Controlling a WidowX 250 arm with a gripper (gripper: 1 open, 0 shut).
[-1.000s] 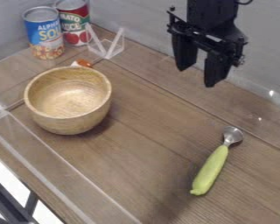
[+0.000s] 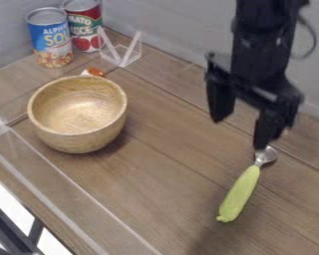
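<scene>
The dark gripper (image 2: pixel 243 115) hangs over the right half of the table, blurred, its two fingers apart and open with nothing seen between them. Below it lies a spoon or similar utensil with a pale green handle (image 2: pixel 238 194) and a metal head. A wooden bowl (image 2: pixel 79 112) stands at the left of the table.
Two cans stand at the back left, a blue one (image 2: pixel 52 38) and a red one (image 2: pixel 88 25). A small orange-and-white item (image 2: pixel 92 73) lies behind the bowl. The middle of the wooden table (image 2: pixel 149 184) is clear.
The gripper has moved down and toward the front, closer to the green-handled utensil. The utensil and bowl have not moved.
</scene>
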